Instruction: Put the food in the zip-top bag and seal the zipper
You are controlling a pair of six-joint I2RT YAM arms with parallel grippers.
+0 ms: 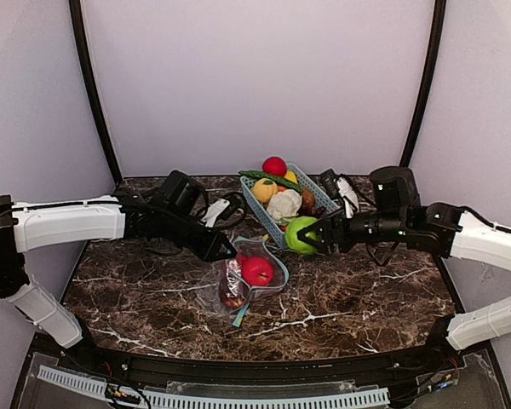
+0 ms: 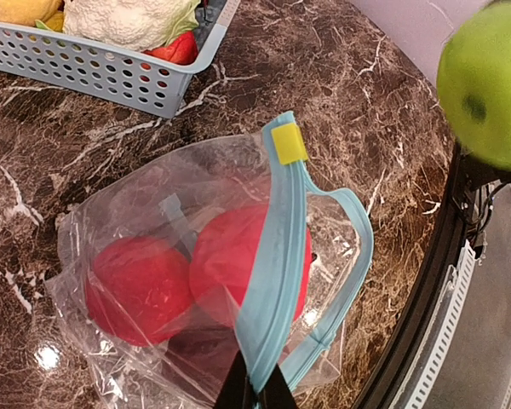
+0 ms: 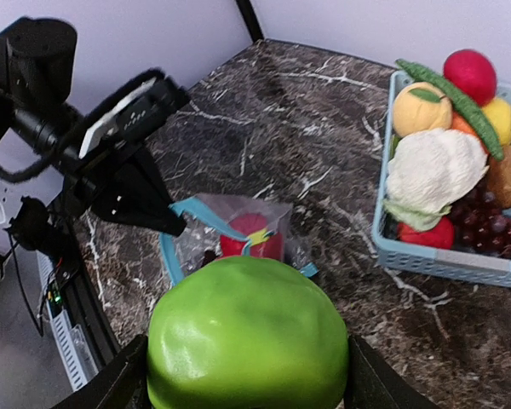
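The clear zip bag [image 1: 213, 290] lies on the marble counter with red round items [image 2: 136, 285] inside and its pale-blue zipper [image 2: 281, 239] standing up. My left gripper [image 1: 226, 254] is shut on the zipper edge, seen at the bottom of the left wrist view. My right gripper is shut on a green round fruit [image 1: 300, 235], held in the air to the upper right of the bag.
A blue basket [image 3: 443, 264] behind, to the right, holds cauliflower [image 3: 430, 175], cucumber, grapes and several other produce pieces. The counter [image 1: 366, 315] is clear at the front right. Its black front edge borders the work area.
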